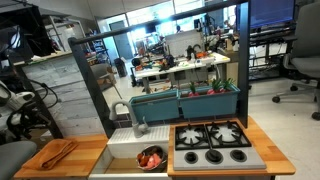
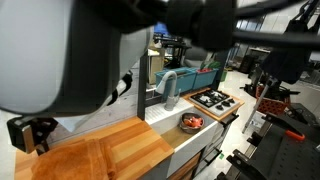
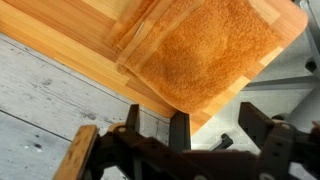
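Note:
A folded orange towel (image 1: 50, 154) lies on the left end of the wooden counter, left of the sink. In the wrist view the towel (image 3: 205, 55) fills the upper middle, with a folded strip along its left side. My gripper stands open, its two fingers well apart and nothing between them. It hangs above the towel, apart from it. In exterior view 2 the arm covers much of the upper left, and the towel (image 2: 75, 163) shows below the fingers.
The sink with its faucet (image 1: 122, 112) holds a metal bowl (image 1: 152, 159) with red things inside. Right of it is a stove (image 1: 213, 146). Blue bins (image 1: 185, 106) stand behind. A white plank wall (image 1: 70, 95) rises behind the towel.

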